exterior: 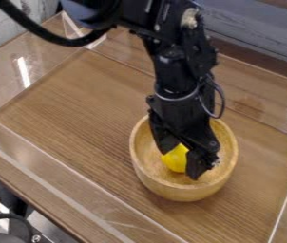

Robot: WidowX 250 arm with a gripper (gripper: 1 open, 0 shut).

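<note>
A round wooden bowl (184, 185) sits on the wooden table in the middle right, holding a yellow object (176, 161). My black gripper (181, 157) is down inside the bowl at the yellow object, partly covering it. Whether its fingers grip it is unclear.
The wooden table (57, 123) is bare to the left and right of the bowl. Its edges show at the lower left and along the back.
</note>
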